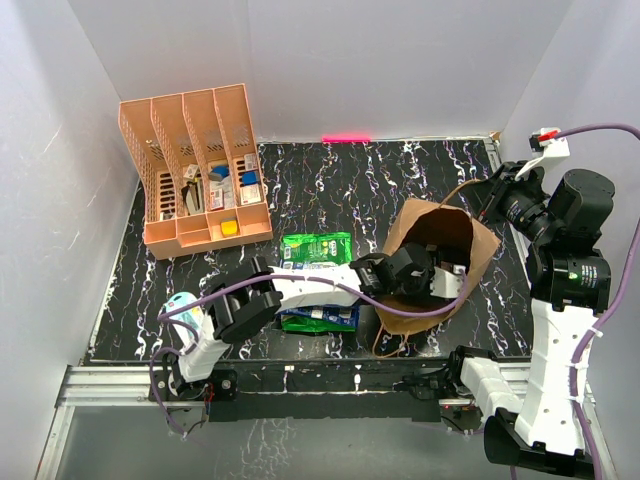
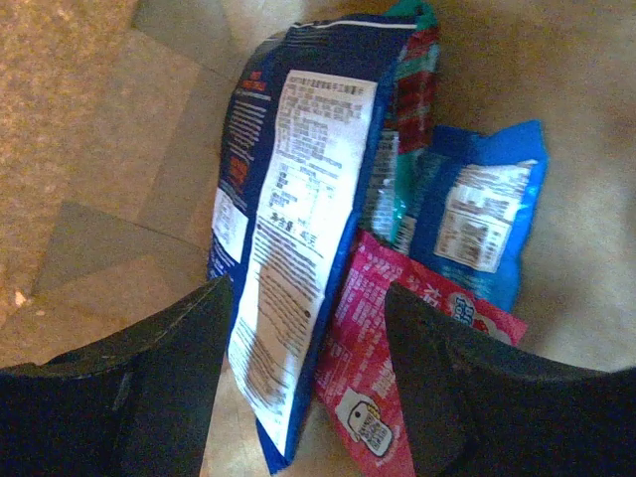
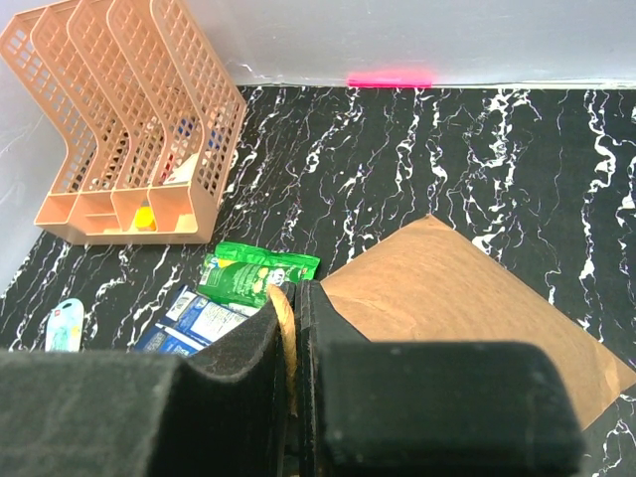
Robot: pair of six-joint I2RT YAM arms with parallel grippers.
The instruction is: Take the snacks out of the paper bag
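The brown paper bag lies at the right of the table with its mouth up, and my left gripper reaches down inside it. In the left wrist view its fingers stand apart, one on each side of a dark-blue packet with a white label. Beside that lie a pink-red packet and a smaller blue packet; no grip on any shows. My right gripper is shut on the bag's twisted handle, above the bag's right side. The left fingertips are hidden in the top view.
Green snack packets and blue packets lie left of the bag, beneath the left arm. A peach divided rack stands at the back left. Bare black marbled tabletop shows behind the bag.
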